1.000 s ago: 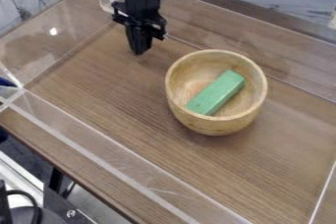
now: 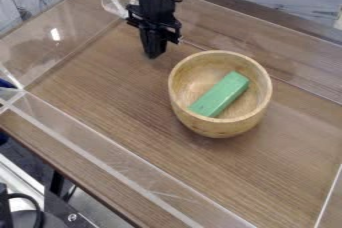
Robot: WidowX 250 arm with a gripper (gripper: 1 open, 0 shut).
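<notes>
My black gripper (image 2: 154, 42) hangs at the upper middle over the wooden table, shut, with nothing visible between its fingers. To its lower right, apart from it, a wooden bowl (image 2: 238, 121) holds a green block (image 2: 219, 94) lying at a slant.
The tabletop (image 2: 107, 112) is clear to the left of the bowl and in front of it. Clear plastic pieces lie at the left edge and near the top left, and dark cables show at the bottom left.
The gripper has shifted slightly over the last second, staying at the upper middle. The bowl and green block look unchanged.
</notes>
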